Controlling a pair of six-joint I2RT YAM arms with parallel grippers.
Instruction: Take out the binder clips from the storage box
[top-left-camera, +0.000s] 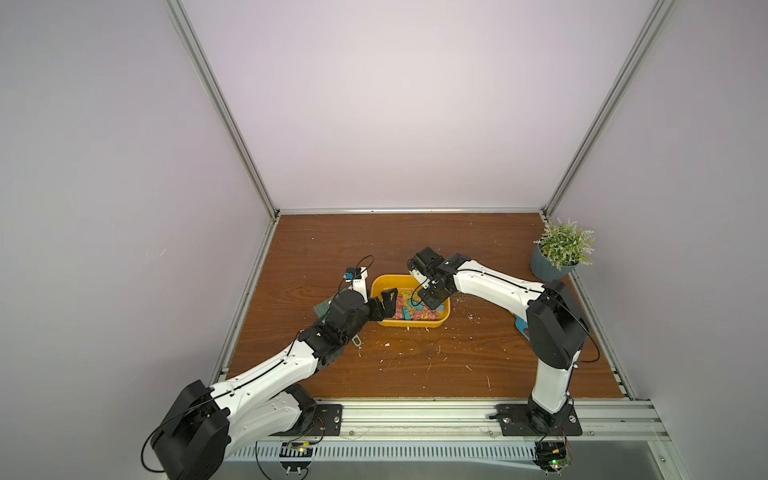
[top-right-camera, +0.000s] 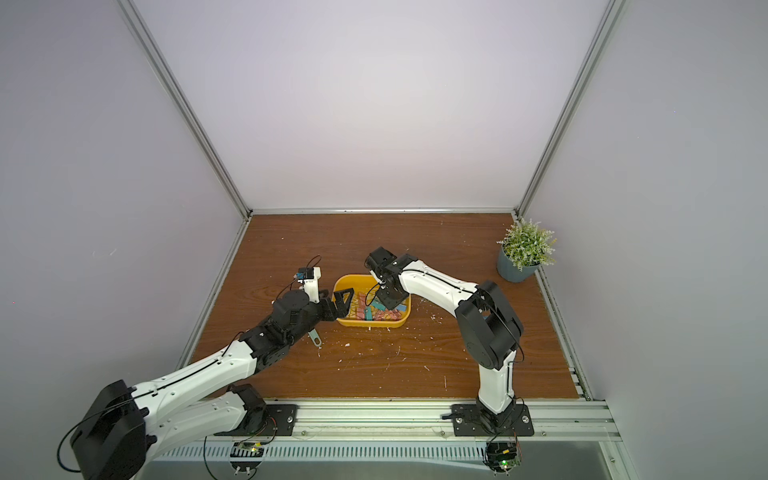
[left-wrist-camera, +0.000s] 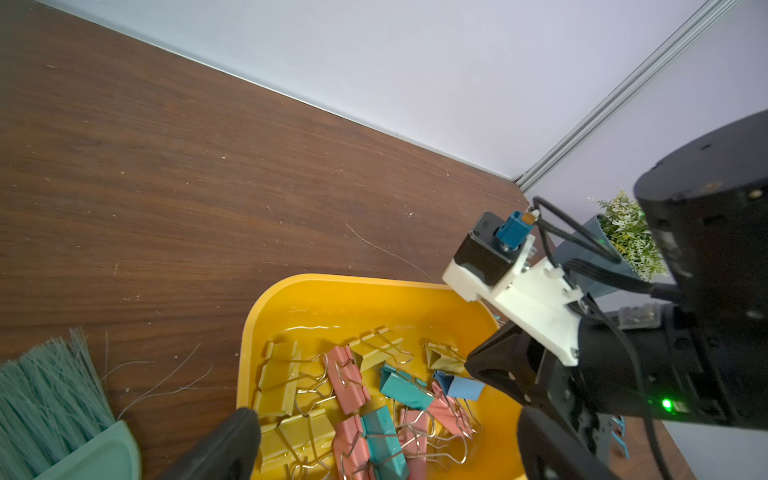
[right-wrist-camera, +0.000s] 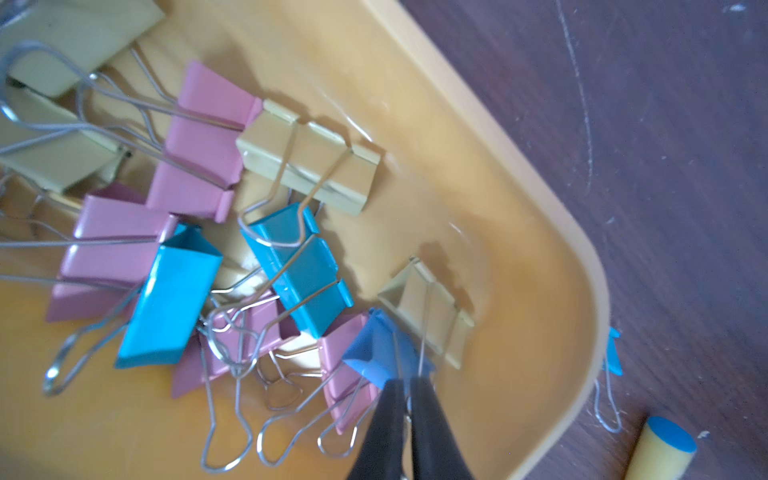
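Observation:
The yellow storage box (top-left-camera: 411, 323) stands mid-table, with several binder clips inside: yellow (left-wrist-camera: 279, 379), pink (left-wrist-camera: 347, 379), teal (left-wrist-camera: 405, 389) and a blue one (left-wrist-camera: 462, 387). My left gripper is open at the box's left side, its dark fingers spread wide and nothing between them. Down inside the box's right end, my right gripper is shut beside the blue clip and a small yellow clip (right-wrist-camera: 428, 308). Thin wire handles cross at its fingertips; whether they pass between or behind them I cannot tell.
A teal clip (right-wrist-camera: 613, 353) and a blue-ended yellow cylinder (right-wrist-camera: 661, 449) lie outside the box on the right. A green brush (left-wrist-camera: 60, 392) lies to the left. The potted plant (top-left-camera: 564, 244) stands far right. The back of the table is clear.

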